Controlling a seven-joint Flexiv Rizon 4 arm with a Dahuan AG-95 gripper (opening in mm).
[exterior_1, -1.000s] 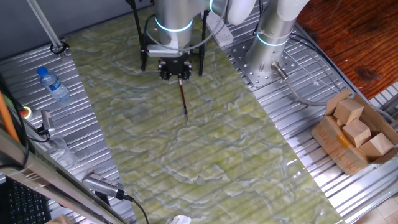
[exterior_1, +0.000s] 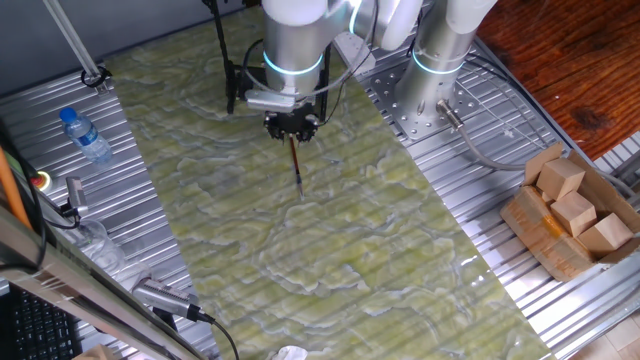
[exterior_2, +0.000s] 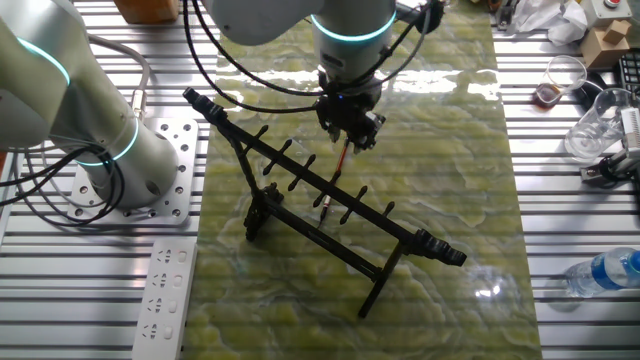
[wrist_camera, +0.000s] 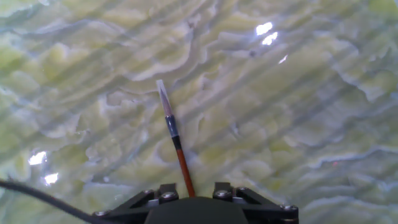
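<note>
A brush (exterior_1: 296, 168) with a reddish-brown handle and a dark ferrule lies on the green marbled mat (exterior_1: 330, 270). Its pale tip points away from the arm. Over the handle end hovers my gripper (exterior_1: 292, 134), pointing down. From the wrist, the brush (wrist_camera: 183, 165) runs up from between the parted fingers, with a gap on either side of the handle. The handle's rear end is hidden under the gripper body. Behind the arm stands a black rack (exterior_2: 320, 185) with a row of pegs, and no brush hangs on it.
A cardboard box (exterior_1: 540, 235) with wooden blocks stands at the right. A water bottle (exterior_1: 87, 137) and clear glasses (exterior_2: 600, 125) are off the mat's other side. A power strip (exterior_2: 163, 300) lies near the robot base. Most of the mat is bare.
The gripper has shifted slightly right and forward in exterior view 1, coming over the brush's handle end. The brush has stayed put.
</note>
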